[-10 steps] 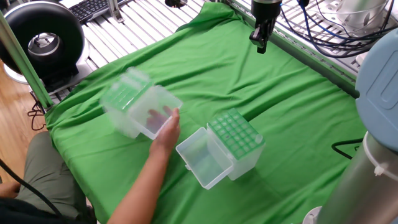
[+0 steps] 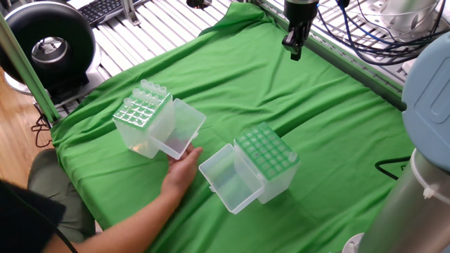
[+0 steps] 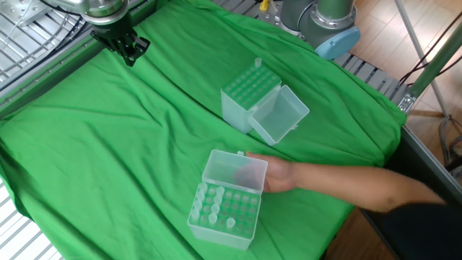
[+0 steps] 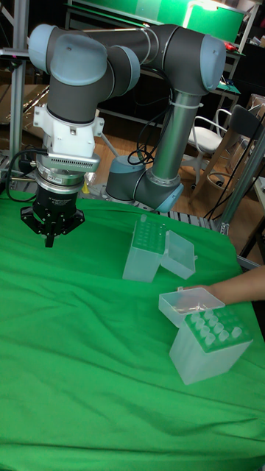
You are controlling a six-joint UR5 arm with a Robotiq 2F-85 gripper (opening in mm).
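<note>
My gripper (image 2: 294,50) hangs above the green cloth near the table edge, well apart from both boxes. In the exterior view 3 the black gripper (image 4: 50,239) points down; whether its fingers are parted is not clear. One clear box (image 2: 144,126) with a green grid top holds several clear tubes (image 3: 215,208), grouped mostly toward one side. Its lid (image 3: 234,170) is hinged open, and a person's hand (image 2: 181,173) touches it. Another clear box (image 2: 271,165) also has its lid (image 2: 232,178) open; a single tube (image 3: 258,63) stands in a corner of its green grid.
The person's arm (image 3: 346,178) reaches across the cloth edge beside the boxes. Wrinkled green cloth (image 4: 71,353) covers the table, with wide free room between gripper and boxes. Cables (image 2: 373,53) and a metal rail lie beyond its edge.
The tube-filled box was blurred in motion a second ago and now stands still. The person's hand has slid down along its lid. My gripper and the other box have not moved.
</note>
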